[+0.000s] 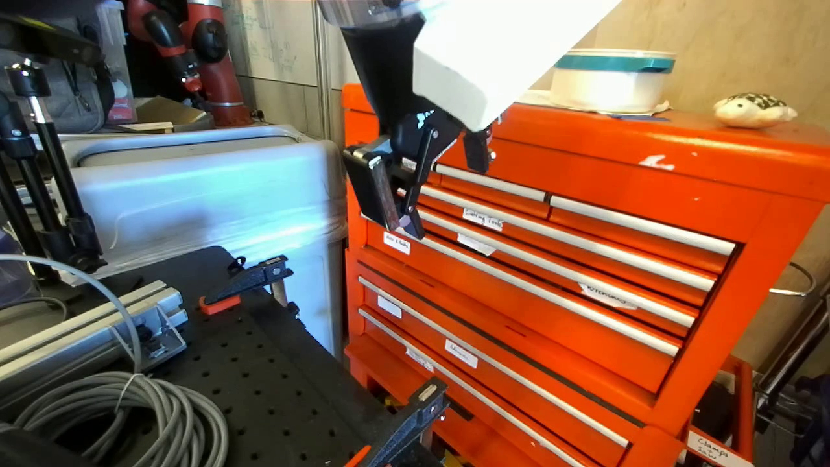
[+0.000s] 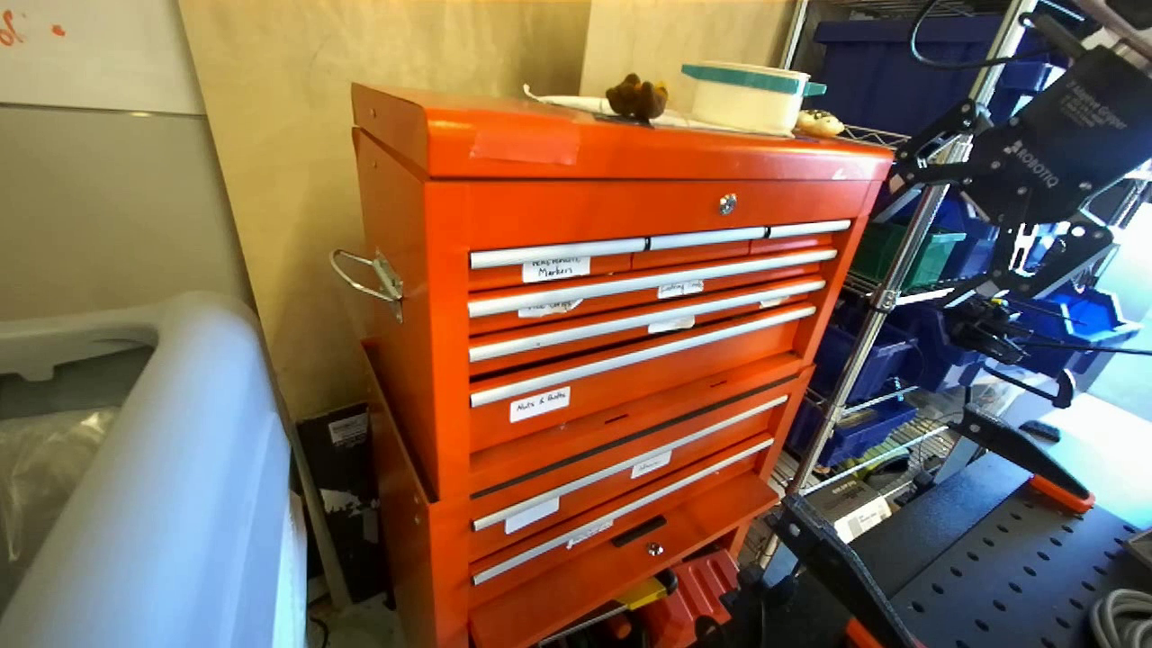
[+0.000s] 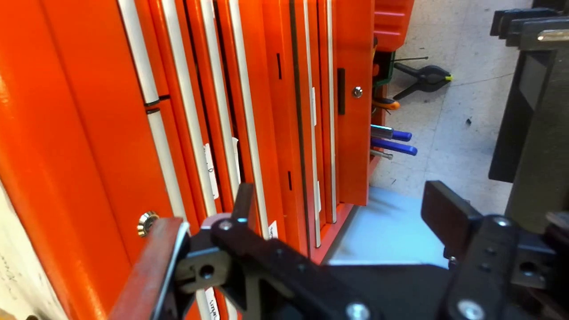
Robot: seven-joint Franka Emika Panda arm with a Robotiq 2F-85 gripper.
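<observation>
My gripper (image 1: 441,187) hangs in front of the orange-red tool chest (image 1: 560,167), in the upper middle of exterior view 1. Its fingers (image 3: 446,205) are spread wide in the wrist view, with nothing held between them. The chest's drawers have long silver handles (image 1: 568,242) and white labels, and all of them look closed. Seen from exterior view 2, the gripper (image 2: 977,254) is at the far right, in front of the wire shelving, and the chest front (image 2: 626,356) faces the camera. Whether the fingers touch the chest cannot be made out.
On the chest top stand a white tub with a teal rim (image 1: 612,82) and a turtle-like toy (image 1: 753,110). Below is a black perforated table (image 1: 272,389) bearing clamps (image 1: 247,281), coiled grey cable (image 1: 148,420) and an aluminium rail (image 1: 93,327). A pale bin (image 1: 210,194) stands left of the chest.
</observation>
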